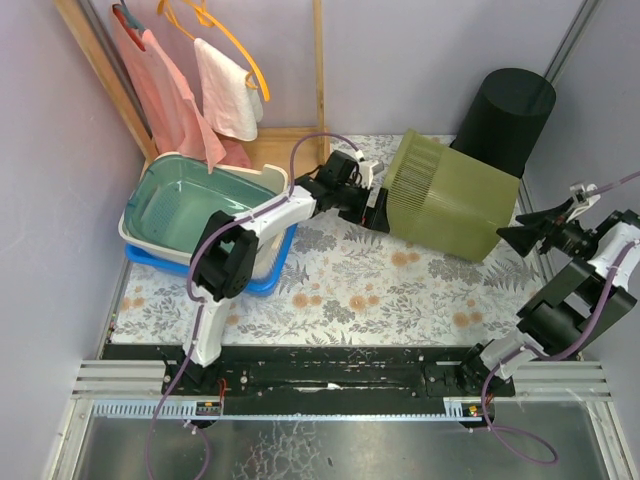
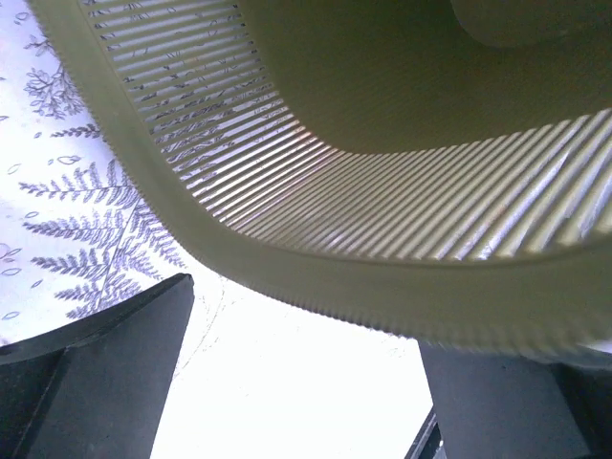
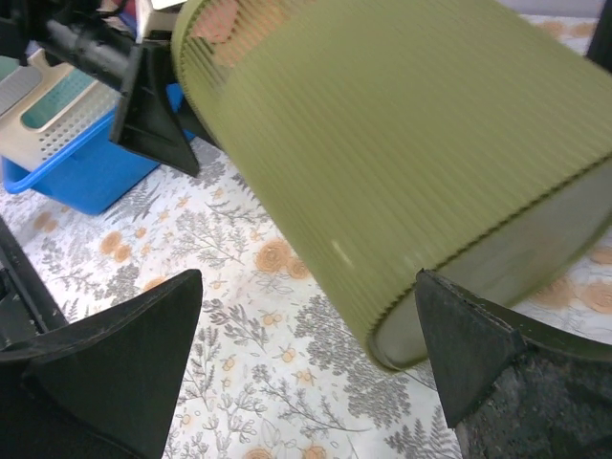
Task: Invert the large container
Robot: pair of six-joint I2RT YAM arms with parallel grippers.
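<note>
The large olive-green container lies tilted on its side on the floral mat, slatted end toward the left and smooth side facing up. My left gripper is open at that slatted end; its wrist view shows the rim and hollow inside just beyond the fingers. My right gripper stands open just off the container's right end; in the right wrist view the container's edge sits beyond the fingertips, with nothing seen held.
Stacked tubs, green, cream and blue, fill the left side. A black bin stands behind the container. Hanging cloths are at the back left. The front middle of the mat is clear.
</note>
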